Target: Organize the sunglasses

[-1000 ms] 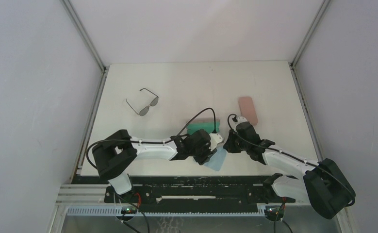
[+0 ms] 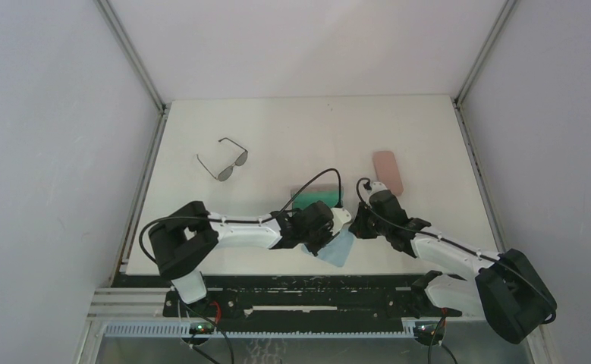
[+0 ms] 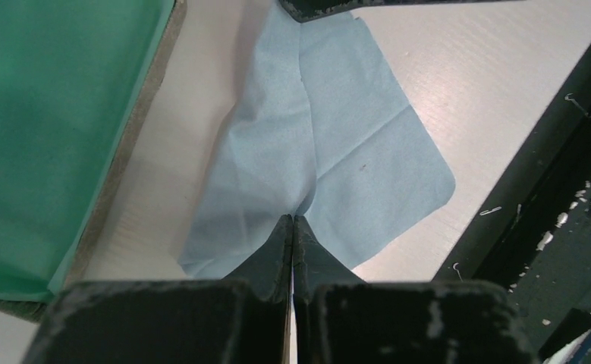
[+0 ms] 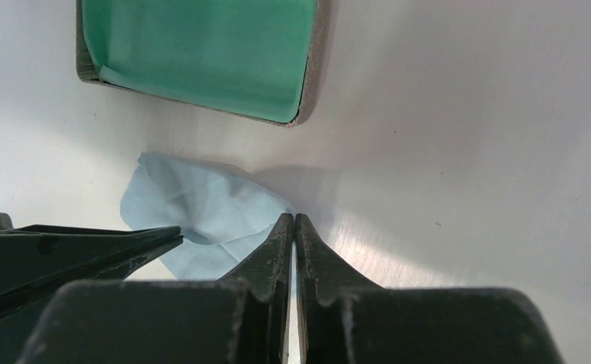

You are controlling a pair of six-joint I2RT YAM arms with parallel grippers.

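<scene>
Dark sunglasses lie with their arms spread at the left of the table. A light blue cloth is partly folded near the front edge, with a raised ridge running across it. Over the cloth, my left gripper is shut, its tips by the fold with nothing showing between them. My right gripper is also shut, its tips against one corner of the cloth; whether fabric is pinched there I cannot tell. Behind the cloth sits an open box with a green lining, which looks empty. A pink case lies at the right.
Both grippers are close together at the table's front middle, and the left arm partly covers the cloth and box from above. The back of the table is clear. A dark front rail runs along the near edge.
Over the last second my left gripper has shifted slightly to the right over the cloth. The right arm, sunglasses, box and case have stayed put.
</scene>
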